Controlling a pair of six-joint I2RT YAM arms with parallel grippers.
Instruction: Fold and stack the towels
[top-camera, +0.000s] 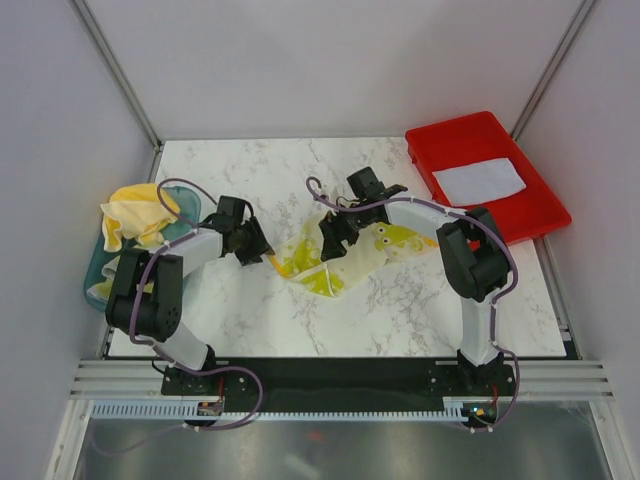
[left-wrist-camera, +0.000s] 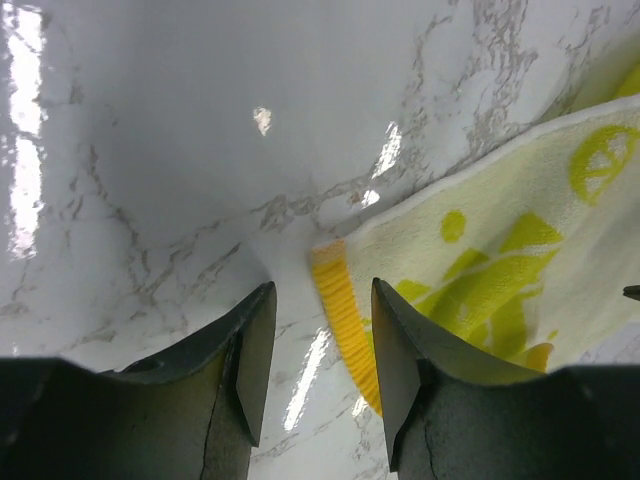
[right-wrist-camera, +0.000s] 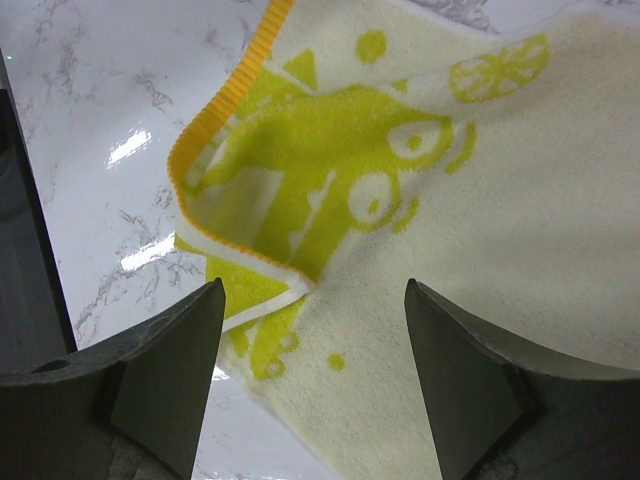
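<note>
A cream towel with yellow-green print (top-camera: 352, 266) lies spread and rumpled on the marble table, one corner folded over near its front left. In the left wrist view its orange-edged corner (left-wrist-camera: 340, 300) is just beyond my left gripper, which is part open with bare table between the fingertips and the orange edge close to the right finger. My right gripper hangs open above the towel's left part, nothing gripped; the folded-over flap (right-wrist-camera: 250, 255) shows below it. In the red bin (top-camera: 540, 200) lies a flat white towel (top-camera: 480, 183).
At the left, a teal basket (top-camera: 187, 204) holds a yellow towel (top-camera: 140, 214) and other crumpled cloth, partly behind my left arm. Bare table (top-camera: 270, 325) stretches along the front, and the back left is clear too.
</note>
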